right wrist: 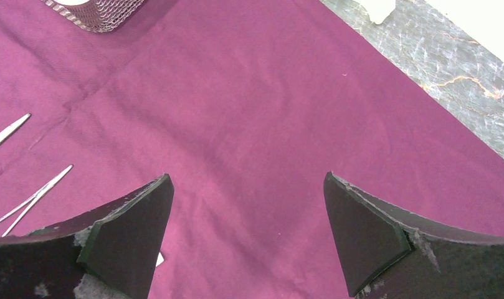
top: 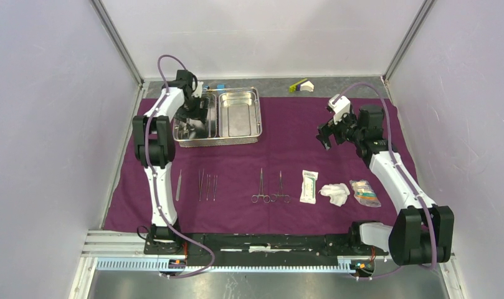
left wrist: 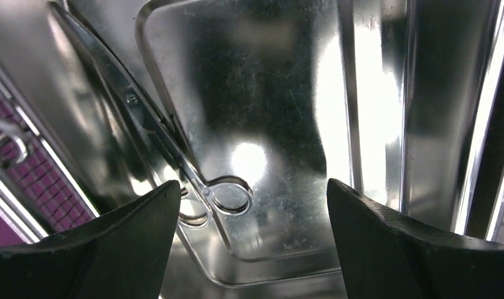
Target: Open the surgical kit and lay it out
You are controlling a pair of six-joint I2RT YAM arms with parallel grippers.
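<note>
My left gripper hangs open low over the left compartment of the steel tray. A scissor-like instrument lies there along the compartment's side, ring handles between and just beyond my fingertips in the left wrist view. My open right gripper is above bare cloth at the right. Laid out along the front are a slim instrument, several thin tools, two ring-handled clamps, a white packet, gauze and a bag of supplies.
The tray's right compartment looks empty. The purple cloth is clear between tray and right arm. Small yellow and white items sit on the grey strip at the back. Walls bound both sides.
</note>
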